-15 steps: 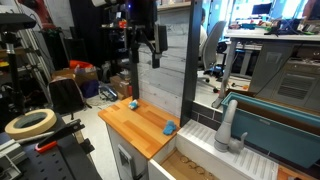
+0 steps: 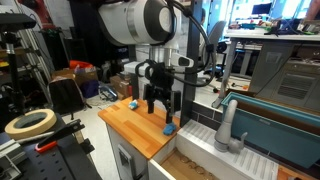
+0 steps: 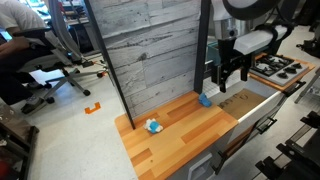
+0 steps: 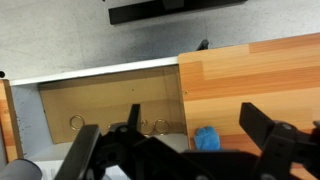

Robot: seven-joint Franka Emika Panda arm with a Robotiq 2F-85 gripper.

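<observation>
My gripper [image 2: 160, 109] hangs low over the wooden counter [image 2: 127, 124], its fingers apart and nothing visible between them. Close by, a small blue object [image 2: 169, 129] rests on the wood near the open drawer; in exterior view 2 this blue object [image 3: 204, 100] lies at the counter's drawer end. From the wrist, the blue object [image 4: 207, 138] appears between the dark fingers, partly hidden at its lower edge. Whether it touches them cannot be told. Several ring-like items lie in the open drawer [image 4: 80, 103].
A second, blue-and-white item [image 3: 153, 125] sits farther along the counter. Beside the drawer stand a grey faucet-like fixture [image 2: 229, 125] and a teal basin [image 2: 265, 130]. A grey wall panel [image 3: 165, 70] borders the counter. Bare wood lies between the two blue items.
My arm has come down from high above the counter toward the blue object beside the drawer. The objects on the counter have not visibly moved.
</observation>
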